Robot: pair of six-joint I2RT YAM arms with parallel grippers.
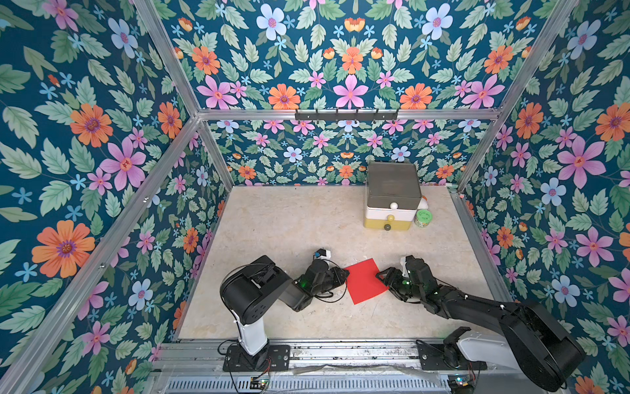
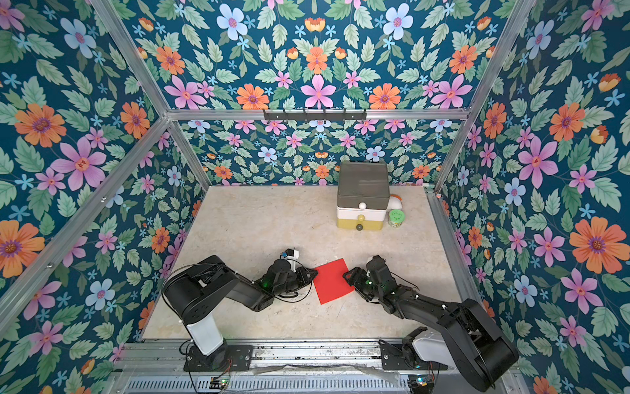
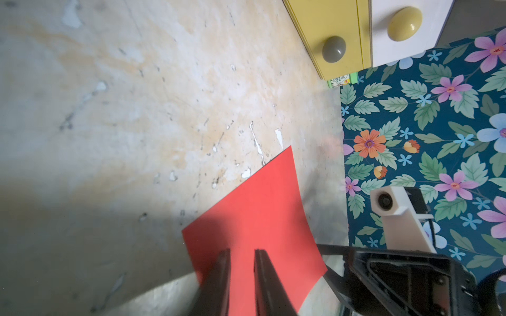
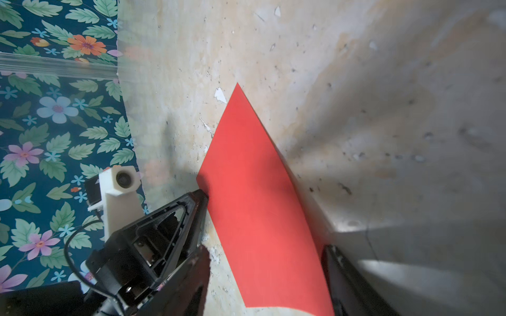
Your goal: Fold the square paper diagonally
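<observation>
The red square paper lies on the table between my two grippers, unfolded, with its far corner pointing toward the back. My left gripper is at its left corner; in the left wrist view its blurred fingers stand a little apart with red paper visible between them. At the opposite side, my right gripper is open, its fingers wide apart and the paper's near end between them. That end curves slightly, and the paper's edge stands a little off the table. Whether either gripper touches the paper I cannot tell.
A small drawer box with a grey top stands at the back right, with a green-lidded jar beside it. Bare table stretches behind and left of the paper. The two grippers are close together.
</observation>
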